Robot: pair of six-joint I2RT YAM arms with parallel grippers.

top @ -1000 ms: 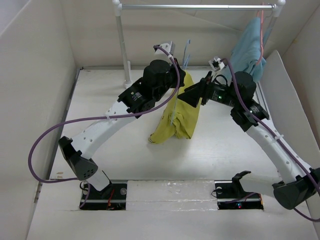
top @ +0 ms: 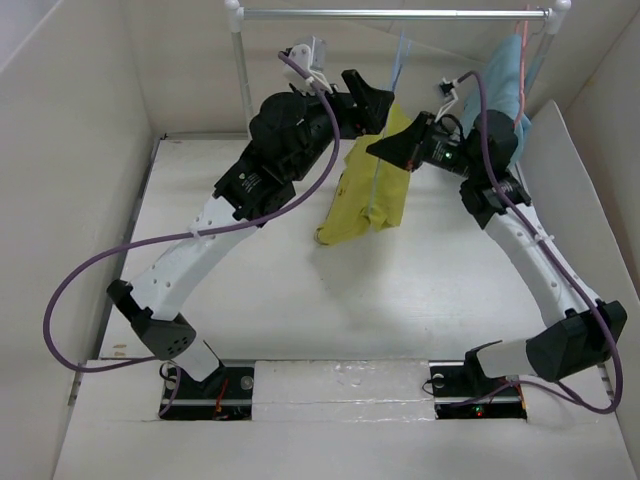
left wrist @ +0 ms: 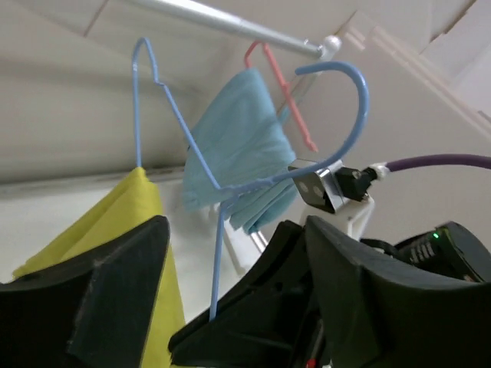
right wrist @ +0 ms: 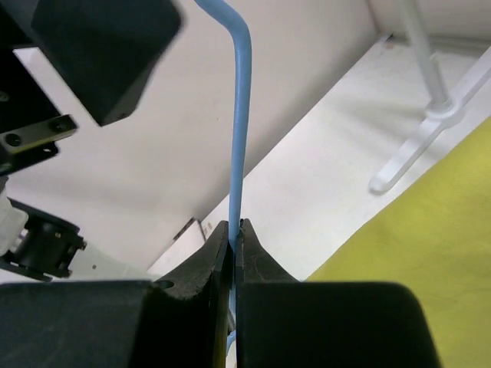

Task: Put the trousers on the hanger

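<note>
Yellow trousers (top: pixel 365 195) hang draped over a blue hanger (top: pixel 400 55), clear of the rail. My right gripper is shut on a bar of the hanger, just below its hook. In the left wrist view the hook of the hanger (left wrist: pixel 359 107) curls at upper right, and the trousers (left wrist: pixel 146 203) hang at left. My left gripper stands open near the hanger, its fingers (left wrist: pixel 111 287) apart. Above the right gripper (top: pixel 384 153), the left one (top: pixel 375 105) partly hides the hanger and cloth in the top view.
A metal rail (top: pixel 400 15) crosses the top on white posts. At its right end a pink hanger (top: pixel 522 70) holds a light blue cloth (top: pixel 510 80). White floor below the trousers is free. Both arms are close together at the hanger.
The right gripper has closed in on the hanger. The left gripper has opened and shifted up. Hanger and trousers have moved up and slightly right, towards the rail.
</note>
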